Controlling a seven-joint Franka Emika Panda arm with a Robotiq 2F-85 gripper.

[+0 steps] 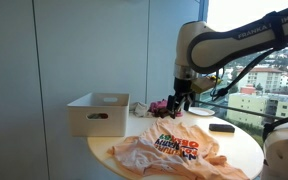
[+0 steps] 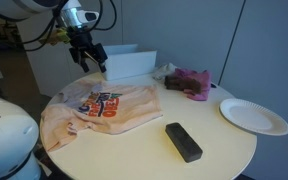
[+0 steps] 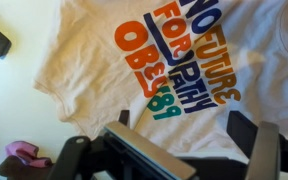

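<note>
A pale peach T-shirt with colourful lettering is spread, a little rumpled, over the front of the round table. Above the shirt hangs my gripper, pointing down and clear of the cloth. In the wrist view the shirt fills most of the picture, its printed words running at a slant. The two fingers of my gripper stand wide apart at the bottom of that view, and nothing lies between them.
An open white box stands at the table's left. Crumpled dark and pink cloths lie at the back. A black block and a white plate rest on the other side, with bare tabletop around them.
</note>
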